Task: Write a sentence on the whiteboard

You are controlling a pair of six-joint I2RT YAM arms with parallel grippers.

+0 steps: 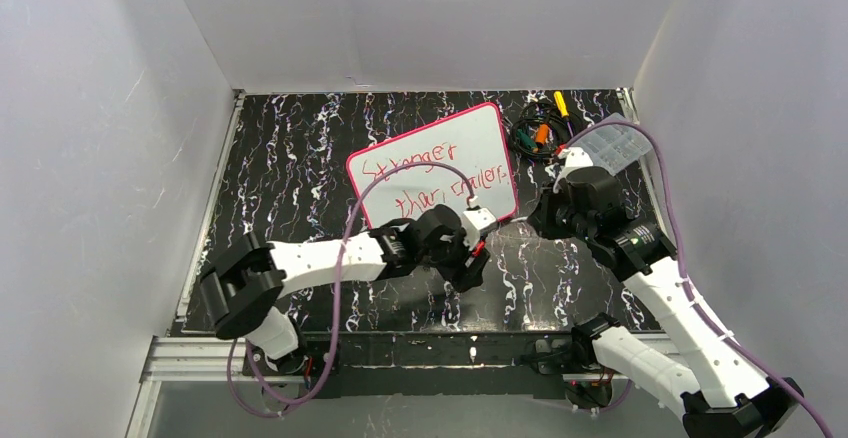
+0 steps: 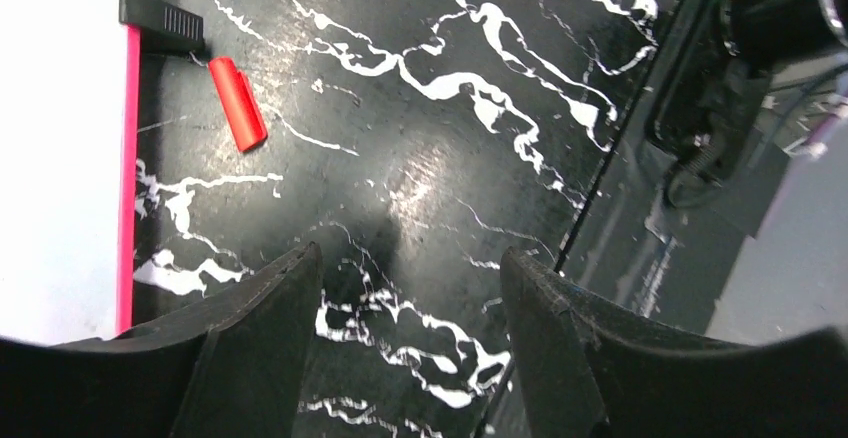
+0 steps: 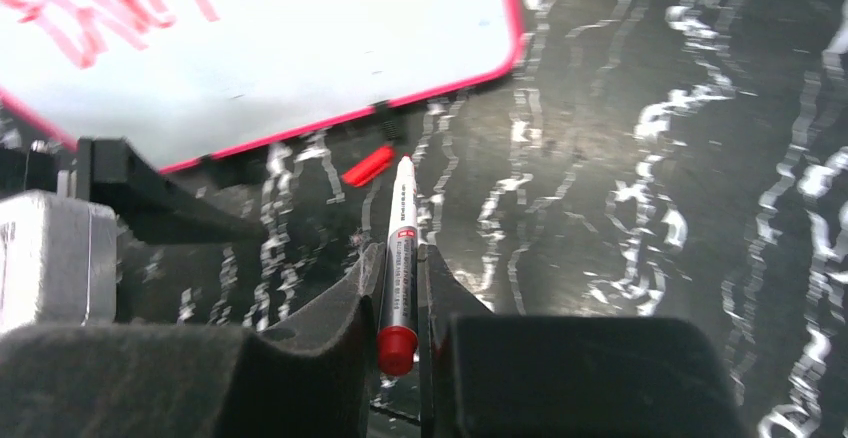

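The red-rimmed whiteboard [image 1: 430, 148] carries red handwriting, partly hidden by my left arm in the top view. My right gripper is shut on a white marker [image 3: 402, 208] with a red end, pointing toward the board's lower edge. A red cap [image 2: 237, 103] lies on the black table just outside that edge, beside a black clip [image 2: 160, 23]. My left gripper hovers over the table near the cap, fingers apart with nothing between them.
At the back right are coiled cables [image 1: 525, 128], screwdrivers and a clear plastic box [image 1: 615, 143]. The marbled table [image 1: 290, 168] is clear left of the board. Grey walls surround the workspace.
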